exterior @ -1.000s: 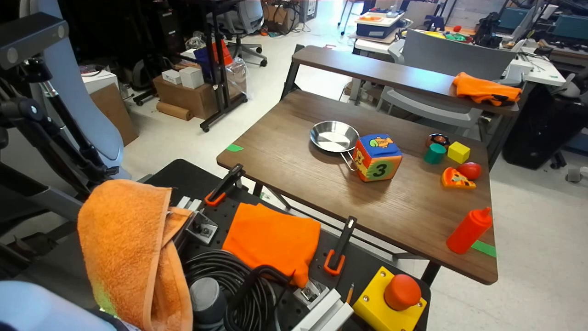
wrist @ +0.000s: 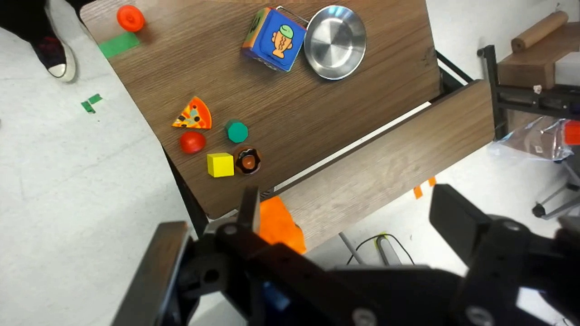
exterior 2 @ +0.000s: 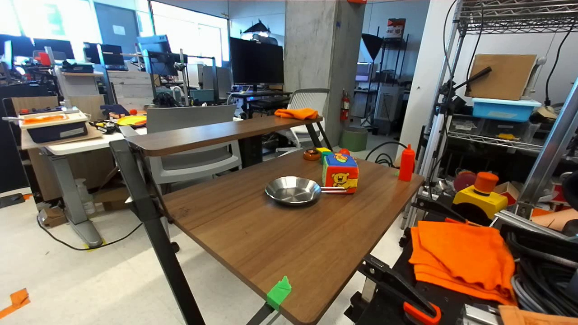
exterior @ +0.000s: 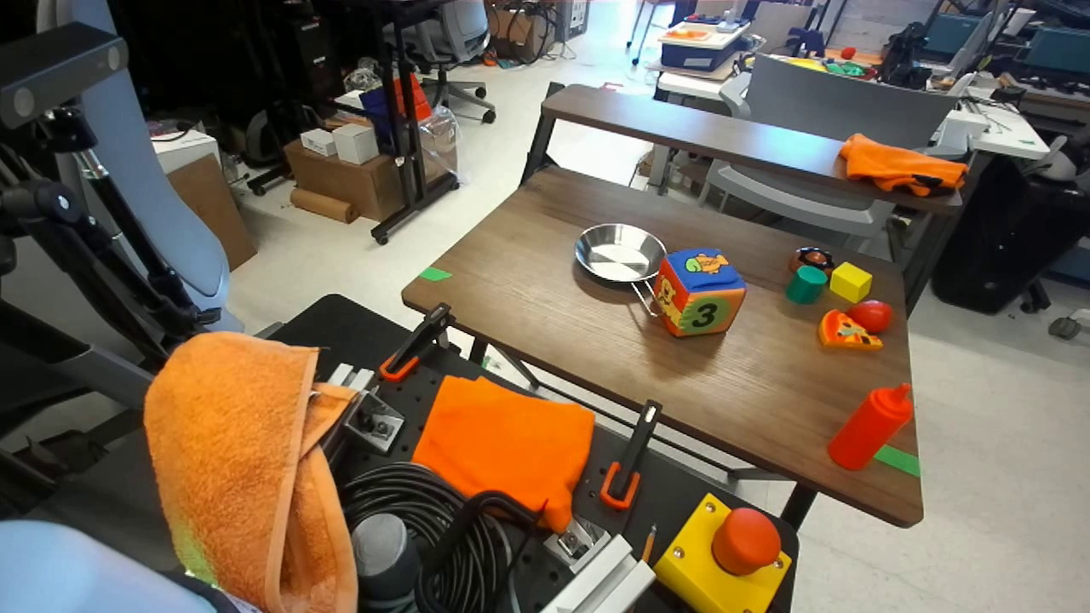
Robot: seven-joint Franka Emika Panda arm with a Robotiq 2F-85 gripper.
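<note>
High above the table, my gripper stands open in the wrist view, its two fingers far apart and nothing between them. A metal pan rests on the brown table, its handle reaching toward a soft picture cube. At the table's far right sit a pizza slice, a red tomato-like ball, a green block, a yellow block and a brown ring-shaped toy. Near the front right corner a red squeeze bottle is upright. Neither exterior view shows the gripper.
A raised shelf runs along the table's back edge, with an orange cloth at one end. In front, a black cart carries another orange cloth, clamps and a yellow box with a red button. The table's left half is mostly bare.
</note>
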